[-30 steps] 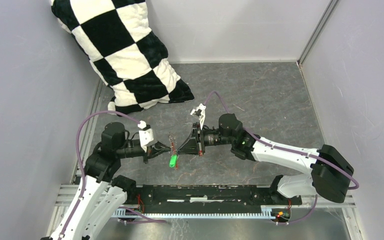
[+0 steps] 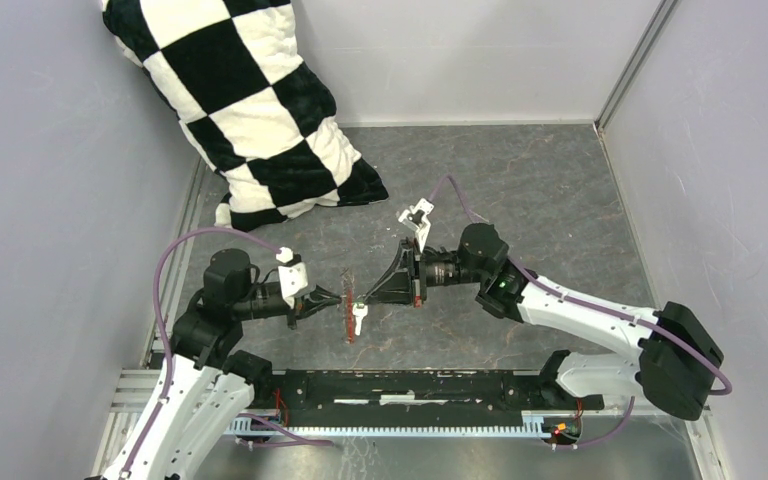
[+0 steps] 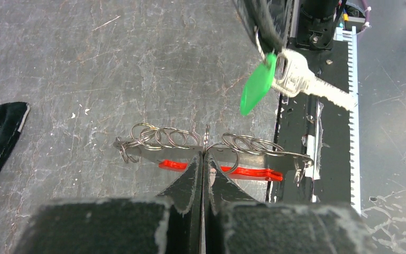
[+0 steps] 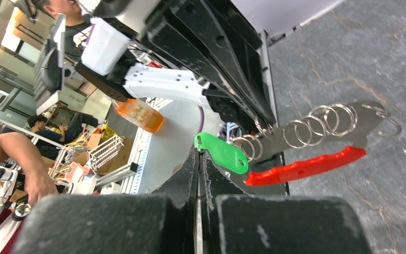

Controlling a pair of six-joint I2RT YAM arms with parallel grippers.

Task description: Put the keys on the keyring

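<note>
A flat metal keyring bar (image 3: pixel 254 160) with several wire rings and a red handle (image 3: pixel 251 173) spans the front of my left gripper. The left fingers are shut on one of its rings, seen edge-on. Facing it, my right gripper (image 2: pixel 362 301) is shut on the thin ring (image 3: pixel 259 41) of a silver key (image 3: pixel 317 84) with a green tag (image 3: pixel 258 84). Key and tag hang beside the bar, apart from it in the left wrist view. In the right wrist view the tag (image 4: pixel 223 153) covers part of the bar, and the key is hidden.
A black-and-white checkered cushion (image 2: pixel 250 110) leans at the back left. Walls stand on both sides. A black rail (image 2: pixel 410 400) runs along the front. The grey floor (image 2: pixel 500 180) behind the right arm is clear.
The right gripper has moved right, slightly away from the left one. Its hanging key has turned, so the pale key shows where the green tag showed. The left arm has barely moved.
</note>
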